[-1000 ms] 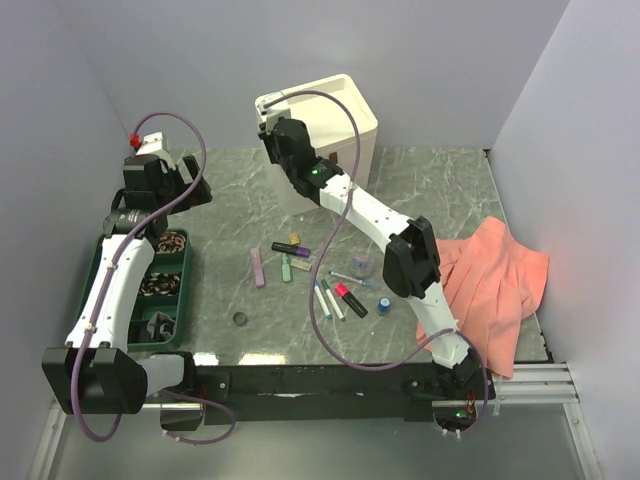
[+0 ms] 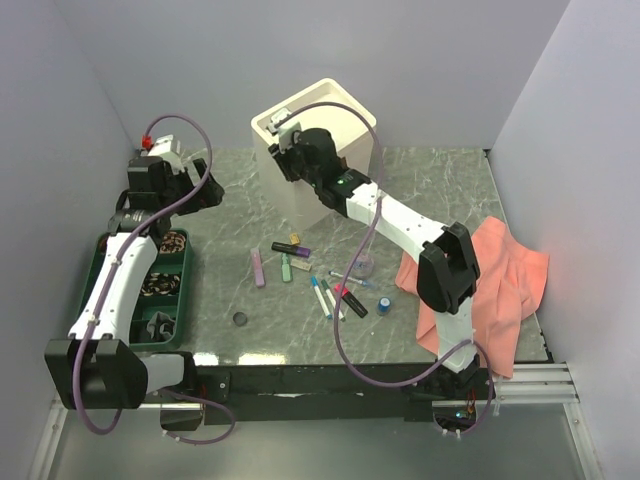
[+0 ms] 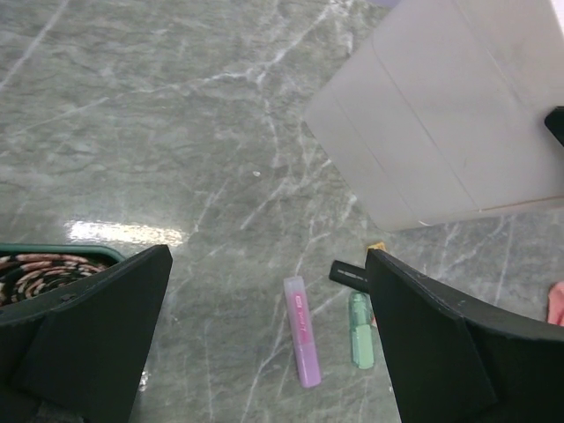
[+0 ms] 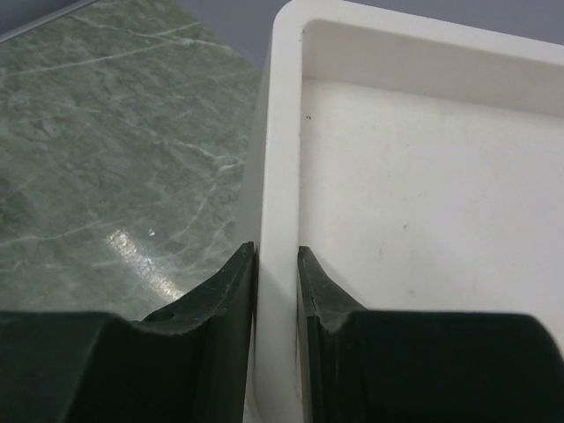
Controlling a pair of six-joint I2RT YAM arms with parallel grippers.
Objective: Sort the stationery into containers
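Observation:
A white drawer cabinet (image 2: 346, 110) stands at the back centre, my right gripper (image 2: 282, 160) at its left wall. In the right wrist view its fingers straddle the cabinet's rim (image 4: 282, 159), close against both sides. My left gripper (image 2: 200, 186) hangs open and empty above the left side of the table. Scattered on the table are a pink stick (image 2: 258, 268), a green bottle (image 2: 286, 268), a black-and-purple marker (image 2: 289, 250), slim pens (image 2: 320, 298), a red-capped marker (image 2: 352, 301), a blue jar (image 2: 384, 306) and a dark round piece (image 2: 240, 319).
A green compartmented tray (image 2: 176, 288) holds dark items at the left. A pink cloth (image 2: 500, 280) covers the right side. The back right of the table is clear.
The right arm has shifted right and toward the front, its gripper staying at the cabinet's rim. The left arm has moved slightly to the right.

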